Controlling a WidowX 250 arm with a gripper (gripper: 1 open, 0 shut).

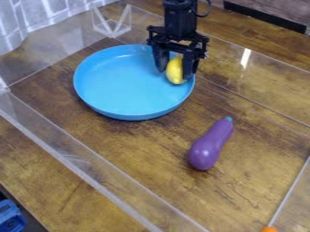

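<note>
A black gripper point(172, 60) at the top centre reaches down over the right rim of a blue plate point(127, 86). It is shut on a yellow object point(176, 72), which is at the plate's right side, partly hidden by the fingers. A purple eggplant point(208, 146) lies on the wooden table to the lower right, apart from the plate.
The wooden table point(109, 163) has free room below the plate and to the right. A clear edge runs diagonally along the lower left, with a blue object point(7, 217) in the corner. A small orange item point(269, 228) shows at the bottom right.
</note>
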